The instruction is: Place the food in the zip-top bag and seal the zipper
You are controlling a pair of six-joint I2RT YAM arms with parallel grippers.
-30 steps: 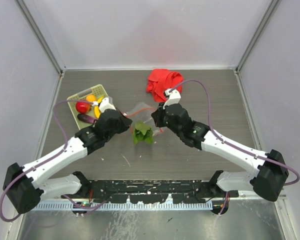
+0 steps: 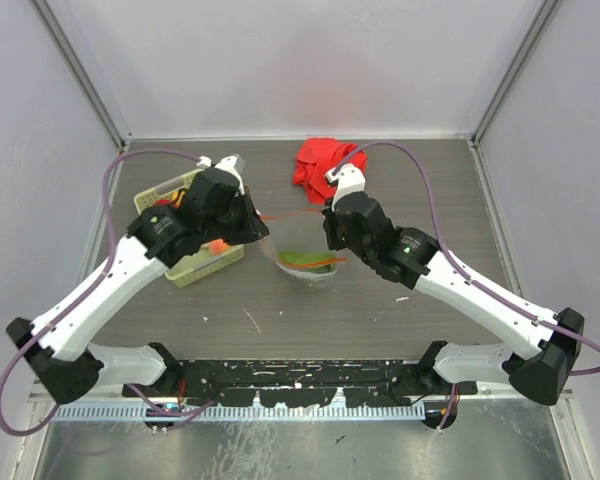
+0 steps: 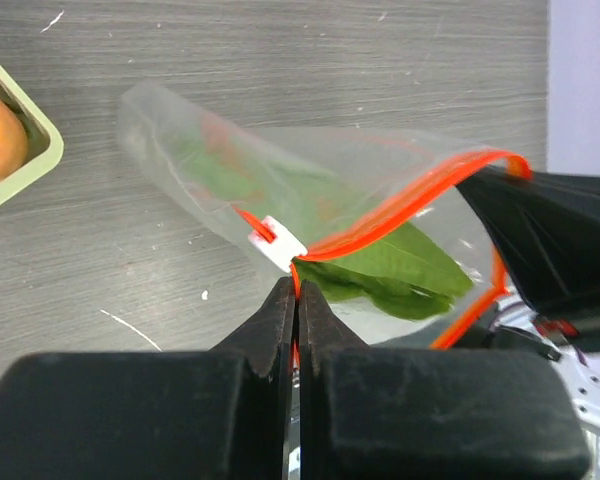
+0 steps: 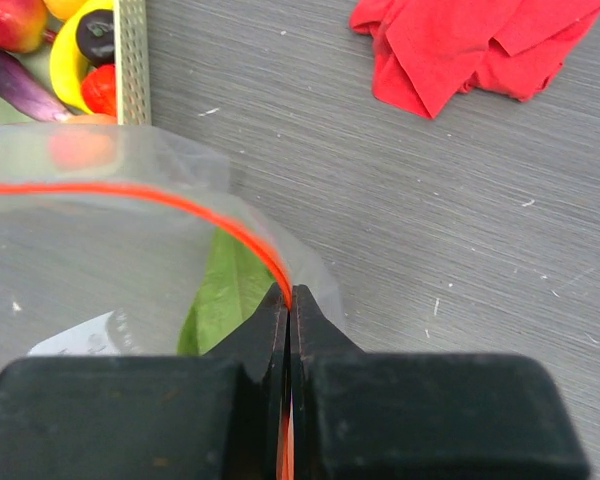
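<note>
The clear zip bag (image 2: 305, 272) hangs between my grippers, its orange zipper lips spread apart, with a green leafy item (image 3: 390, 270) inside. My left gripper is shut on the orange zipper edge beside a white slider (image 3: 275, 240). On the other side, my right gripper is shut on the bag's orange rim. In the right wrist view the leaf (image 4: 225, 285) shows through the plastic.
A crate (image 2: 210, 264) of toy produce, including an eggplant (image 4: 20, 85) and a banana (image 4: 70, 65), sits at left behind my left arm. A red cloth (image 2: 325, 160) lies at the back. The table's right side is clear.
Both arms have risen and the left reaches further over the crate. The bag's opening is stretched wider, and the leaf has settled flatter and lower inside it.
</note>
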